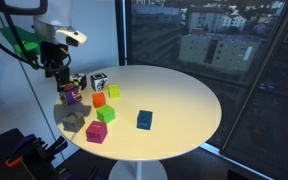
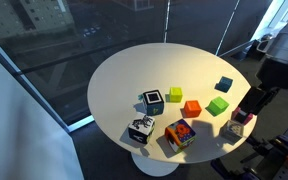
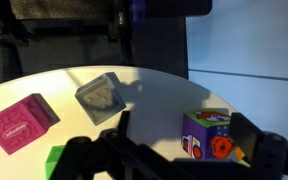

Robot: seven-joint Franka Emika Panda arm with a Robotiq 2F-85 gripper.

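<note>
My gripper stands open above the table's edge, with bare tabletop showing between its fingers. Close to the right finger in the wrist view is a patterned purple cube (image 3: 206, 133), resting on the table below; it also shows in exterior view 1 (image 1: 71, 94) and exterior view 2 (image 2: 180, 135). A grey cube (image 3: 101, 97) lies beyond the left finger, near the rim. Further left are a pink cube (image 3: 21, 124) and part of a green cube (image 3: 54, 158).
On the round white table (image 1: 179, 95) are also an orange-red cube (image 1: 99, 100), a yellow-green cube (image 1: 114, 91) and a dark blue cube (image 1: 144, 120). Two black-and-white cubes (image 2: 152, 102) (image 2: 141, 128) stand near the patterned one. The table's far side is clear.
</note>
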